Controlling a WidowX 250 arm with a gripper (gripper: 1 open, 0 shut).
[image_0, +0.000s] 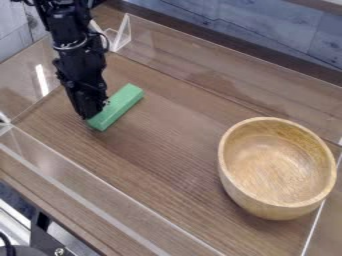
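Observation:
A black robot arm reaches down from the upper left, and its gripper (88, 106) is low over the wooden surface. A green rectangular block (119, 106) lies there at the fingertips, slanting up to the right. Whether the fingers hold the block or only touch it is unclear.
A round wooden bowl (277, 165) sits at the right. The middle and lower part of the wooden surface (160, 190) are clear. Pale edges border the surface at the left and back, and dark cables show at the bottom left.

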